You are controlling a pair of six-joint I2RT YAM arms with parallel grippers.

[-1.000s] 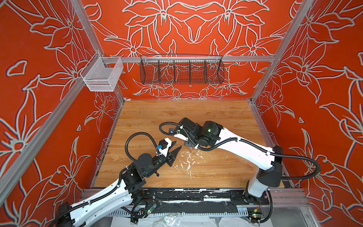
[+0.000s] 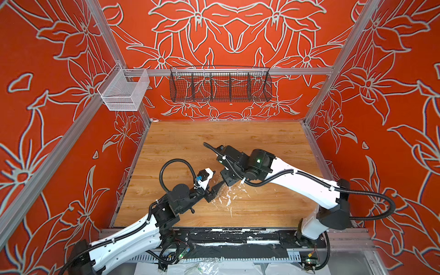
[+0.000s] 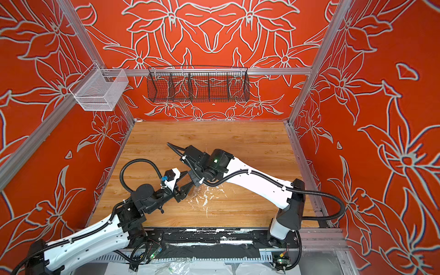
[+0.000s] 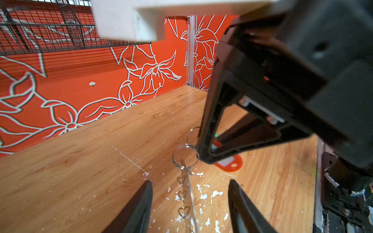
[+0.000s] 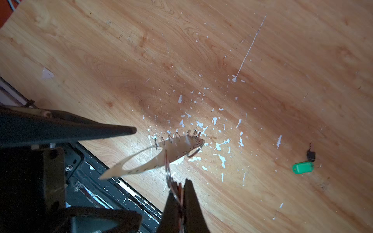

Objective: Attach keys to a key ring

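Observation:
My right gripper is shut on metal rings (image 4: pixel 185 156) in the left wrist view, with a red tag (image 4: pixel 232 163) hanging behind its fingers. A pale strip with small hooks (image 5: pixel 182 145) shows below in the right wrist view; I cannot tell what it is. My left gripper is part open, its fingers spread below the ring, nothing clearly gripped between them. A green tag with a black key (image 5: pixel 302 167) lies on the wooden table (image 5: pixel 272 58).
A black wire basket (image 2: pixel 220 87) hangs on the back wall and a white basket (image 2: pixel 123 91) at the upper left. The two arms meet over the middle of the table; the back of the table is clear.
My right arm has moved down and slightly rightward in the top left view. My left gripper has shifted slightly rightward, and the two grippers remain close together.

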